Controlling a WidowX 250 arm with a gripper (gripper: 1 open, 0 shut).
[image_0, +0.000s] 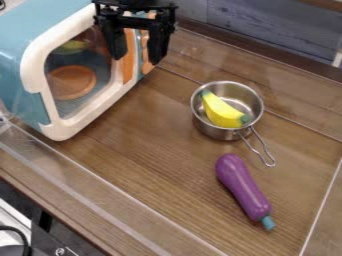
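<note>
A black gripper hangs at the top, over the front of a light blue toy microwave with a white-framed door; whether it holds anything is hard to see. Inside the microwave are an orange round dish and something yellow-green, partly hidden. A steel pot with a long handle holds a yellow banana. A purple eggplant lies on the wooden counter at the lower right.
The middle of the counter is clear. A grey-blue plank wall runs along the back. Dark items lie below the counter's edge at the lower left.
</note>
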